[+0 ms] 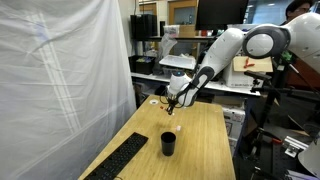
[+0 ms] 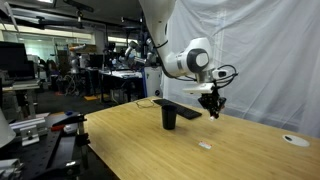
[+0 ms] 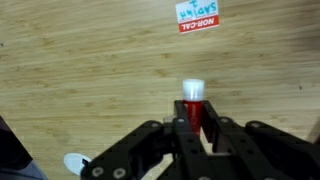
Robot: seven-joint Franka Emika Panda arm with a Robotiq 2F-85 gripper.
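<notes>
In the wrist view a slim red item with a white end (image 3: 193, 90), like a marker, stands between the dark fingers of my gripper. The fingers are shut on it, and its lower part is hidden among them. Exterior view 1 has my gripper (image 1: 171, 107) above the far part of the wooden table (image 1: 195, 125). From the other side, my gripper (image 2: 214, 111) appears over the table, beyond the black cup (image 2: 169, 117); the held item is too small there to make out clearly.
A black keyboard (image 1: 118, 157) lies left of the cup (image 1: 168, 145). Flat on the wood is a small printed card (image 3: 197, 14). A white disc (image 2: 295, 139) sits near the table's edge. Much of the tabletop (image 2: 150, 150) is bare.
</notes>
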